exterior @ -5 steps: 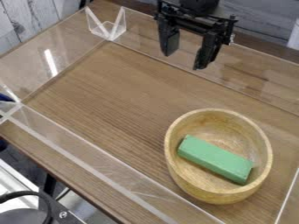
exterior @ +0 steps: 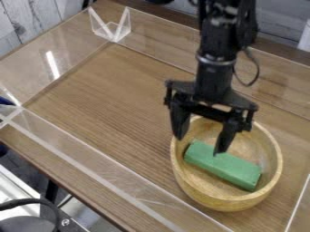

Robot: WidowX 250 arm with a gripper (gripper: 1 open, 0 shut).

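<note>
My black gripper (exterior: 204,130) hangs over a round wooden bowl (exterior: 270,152) at the lower right, its fingers apart and open, with no object seen between them. The fingertips reach down to the upper part of the bowl. A green block (exterior: 222,168) lies inside the bowl, just below the fingers.
The wooden table (exterior: 91,100) is largely clear to the left. A small clear plastic object (exterior: 111,25) stands at the back left. A dark cable (exterior: 36,207) lies at the lower left corner.
My gripper has come down and forward from the back of the table to over the bowl. The bowl and green block look unmoved.
</note>
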